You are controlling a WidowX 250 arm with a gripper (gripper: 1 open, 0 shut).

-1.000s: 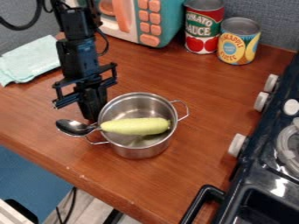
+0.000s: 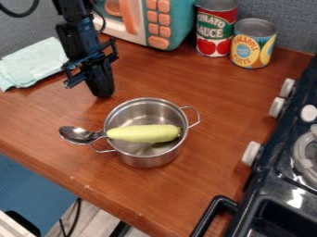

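A steel pot (image 2: 146, 155) with two handles stands on the wooden table. A pale green corn-shaped vegetable (image 2: 145, 133) lies across it, and a metal spoon (image 2: 77, 134) rests at its left side, bowl outward. My black gripper (image 2: 99, 85) is at the upper left, above and behind the pot and apart from both pot and spoon; whether its fingers are open or shut is unclear.
A folded pale cloth (image 2: 28, 65) lies at the left edge. A toy microwave (image 2: 161, 23) and two cans (image 2: 251, 46) stand at the back. A black toy stove (image 2: 291, 176) fills the right side. Bare table surrounds the pot.
My gripper has moved up and back, away from the spoon and pot. The pot, vegetable and spoon look unmoved.
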